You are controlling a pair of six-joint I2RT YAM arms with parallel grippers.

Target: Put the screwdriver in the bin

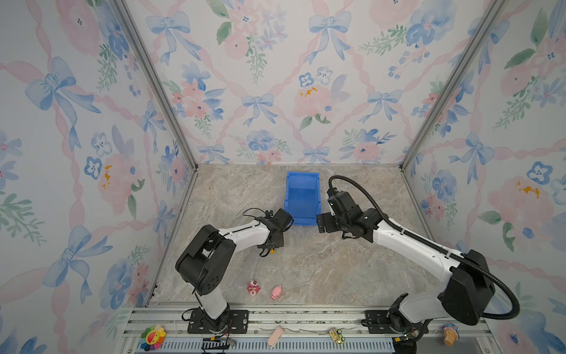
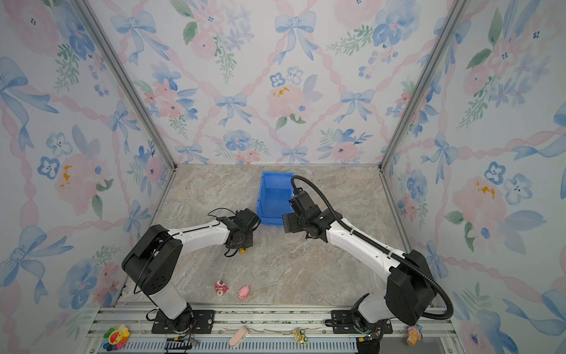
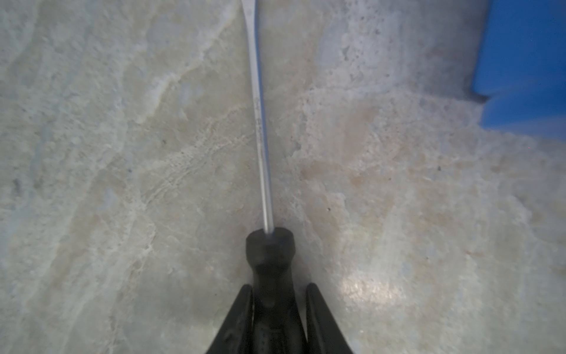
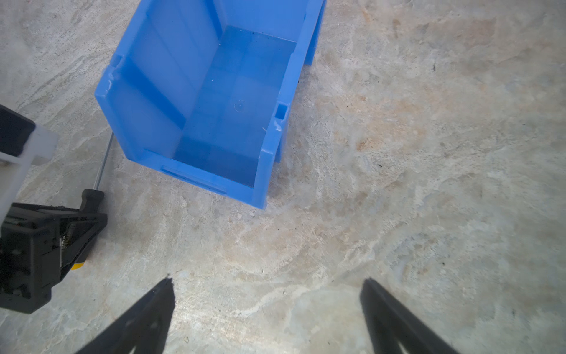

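Observation:
A screwdriver with a black handle [image 3: 271,259] and a thin metal shaft [image 3: 259,124] lies on the table, its yellow butt end [image 4: 77,265] towards the front. My left gripper is down around the handle, one finger on each side. A narrow gap shows beside the right-hand fingertip, so whether the fingers press on the handle is unclear. The blue bin [image 4: 259,197] stands empty, just right of the shaft in the right wrist view. In front of it hangs my right gripper, open wide, with nothing between its fingers.
Two small pink toys, one [image 1: 253,287] beside the other [image 1: 276,292], lie near the front edge. The right arm reaches close to the bin's front right corner. Table room is free at front right and back left.

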